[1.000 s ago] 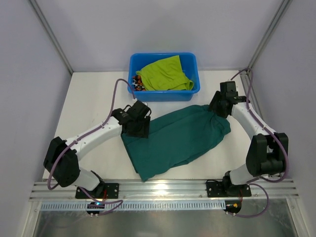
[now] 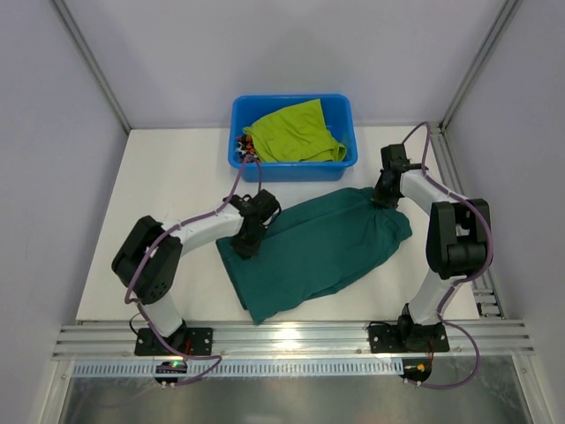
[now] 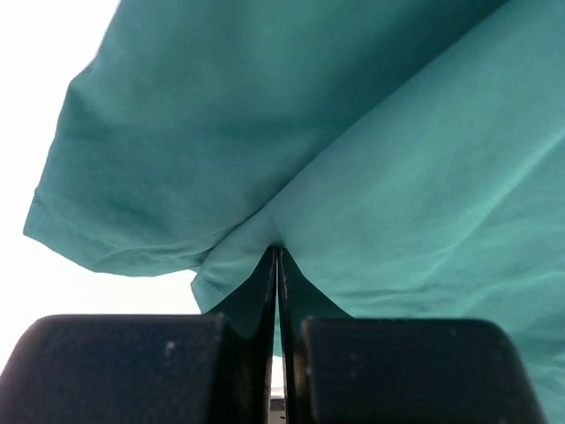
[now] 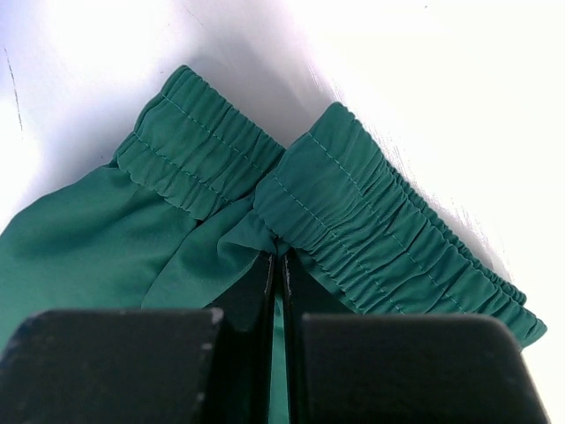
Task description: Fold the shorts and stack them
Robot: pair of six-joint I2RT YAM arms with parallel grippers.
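The teal shorts [image 2: 313,256] lie spread across the white table. In the top view my left gripper [image 2: 247,249] is down on their left part; in the left wrist view its fingertips [image 3: 277,252] are closed against the cloth, with nothing clearly held between them. My right gripper [image 2: 381,200] is at the upper right end, by the waistband; in the right wrist view its fingertips [image 4: 281,258] are shut on a bunched fold between two sections of the elastic waistband [image 4: 353,203].
A blue bin [image 2: 291,172] at the back holds a lime-green cloth [image 2: 291,128] and some small multicoloured items. Bare table [image 2: 150,185] shows on the left and along the front right.
Both arms have moved down onto the shorts over the last second, the left one shifting slightly right and forward. The shorts look unchanged.
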